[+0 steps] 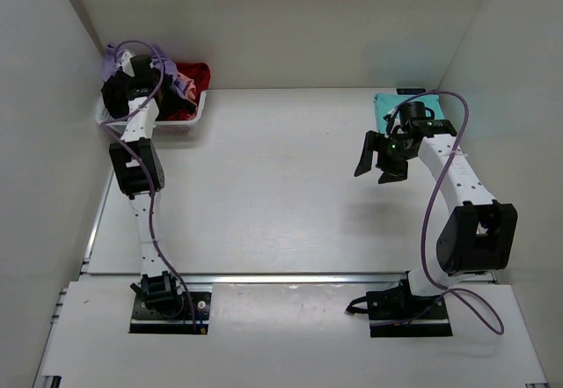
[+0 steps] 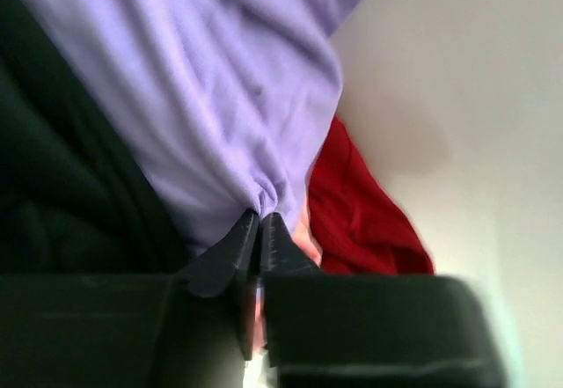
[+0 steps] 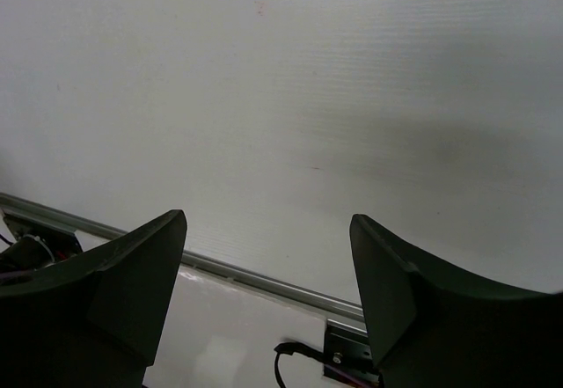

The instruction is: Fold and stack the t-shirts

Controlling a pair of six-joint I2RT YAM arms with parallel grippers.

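Note:
In the left wrist view the fingertips of my left gripper meet on a bunched fold of the purple shirt (image 2: 224, 98). Black cloth (image 2: 62, 168) lies to the left of it, red cloth (image 2: 361, 216) to the right. From above, the arm hides most of that grip inside the white basket (image 1: 180, 128) at the far left. Over the right half of the table, my right gripper (image 1: 369, 177) is open and empty, its fingers wide apart in the right wrist view. Just behind it lies a flat turquoise shirt (image 1: 384, 106), partly covered by the arm.
The middle of the white table (image 1: 264, 177) is bare. Walls stand close at the back and both sides. A small dark object (image 1: 410, 91) sits at the back edge by the turquoise shirt. Purple cables loop along both arms.

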